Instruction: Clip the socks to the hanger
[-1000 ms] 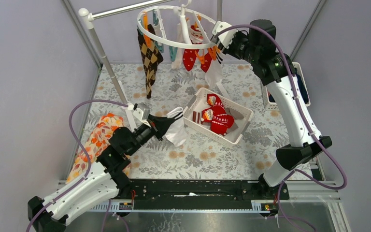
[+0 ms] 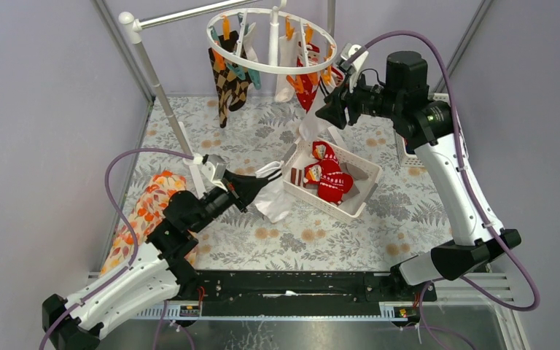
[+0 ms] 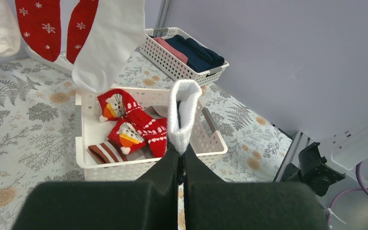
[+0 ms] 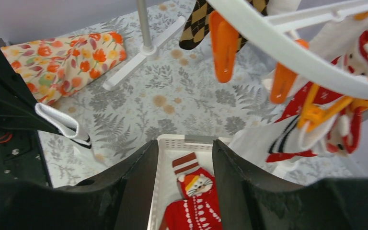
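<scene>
A white sock [image 3: 176,125] with a dark stripe is pinched at its cuff by my left gripper, which is shut. In the top view, the foot of this white sock [image 2: 274,202] dangles beside the basket. My right gripper is open near the hanger's right side, its fingers [image 4: 143,165] apart and nothing between them. From the round white hanger [image 2: 213,38], orange clips [image 4: 224,48] hold red patterned socks and another white striped sock [image 4: 256,143]. On its left side hangs an argyle sock [image 2: 227,80].
Red patterned socks [image 2: 333,187] and a brown striped one lie in the white basket [image 2: 344,214] under the hanger. A second basket [image 3: 165,62] with folded clothes stands far right. Flowered orange cloth [image 2: 159,202] lies at left. Empty clips and the hanger are close to my right gripper.
The right gripper has moved right and down from the hanger's edge, and its fingers now show apart. The hanger has turned, shifting its hanging socks. My left arm stays put.
</scene>
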